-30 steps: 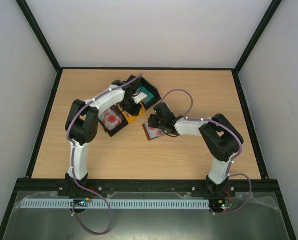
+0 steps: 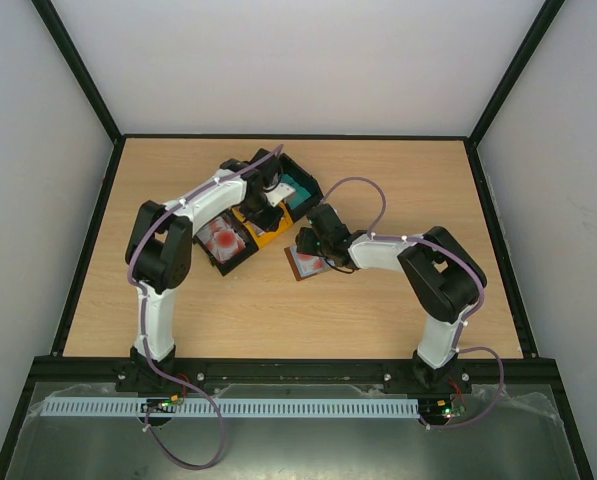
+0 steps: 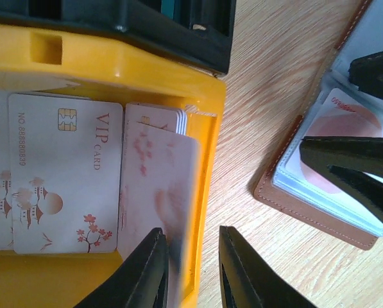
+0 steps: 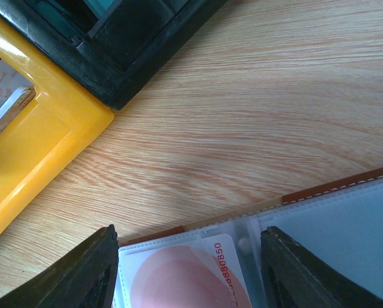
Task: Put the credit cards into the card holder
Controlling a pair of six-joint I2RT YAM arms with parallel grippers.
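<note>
In the left wrist view, white VIP cards (image 3: 65, 173) stand in a yellow tray (image 3: 63, 282). My left gripper is part open at the tray's right side, one finger against a tilted pinkish card (image 3: 149, 186); whether it grips it is unclear. The open brown card holder (image 3: 315, 228) lies on the table, with a pink-patterned card (image 4: 172, 276) in its clear sleeve. My right gripper hovers over that card, fingers apart, with nothing visibly held between them.
A black box (image 4: 140, 45) with a teal inside adjoins the yellow tray at the back. Bare wooden table (image 2: 418, 180) lies behind and in front of both arms.
My left arm has shifted very slightly in the top view. The right arm and the card holder look unmoved.
</note>
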